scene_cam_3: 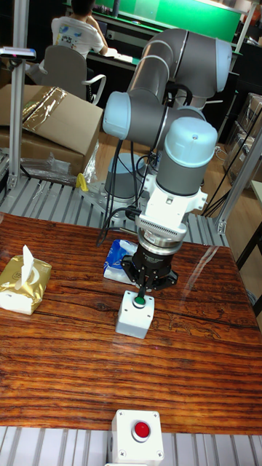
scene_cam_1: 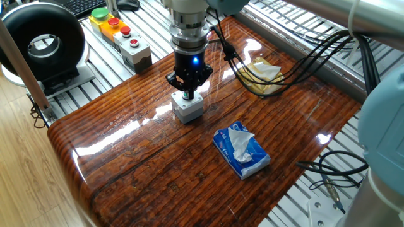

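Observation:
A small white box with a green button (scene_cam_3: 139, 301) on top stands on the glossy wooden table (scene_cam_1: 158, 170). Directly over it, pointing down, is my black gripper (scene_cam_1: 189, 96), its fingers together and nothing visible between them. In exterior view 3 the fingertips come right down at the green button; whether they touch or press it, I cannot tell. The fingers partly cover the button in exterior view 1, where the white box (scene_cam_1: 188, 112) sits upright.
A blue tissue pack (scene_cam_1: 241, 151) and a gold tissue pack (scene_cam_1: 261, 77) lie on the table. Other button boxes, one with a red button (scene_cam_3: 142, 429), stand beyond the table's edge. Black cables (scene_cam_1: 297, 79) hang from the arm. The table's left part is clear.

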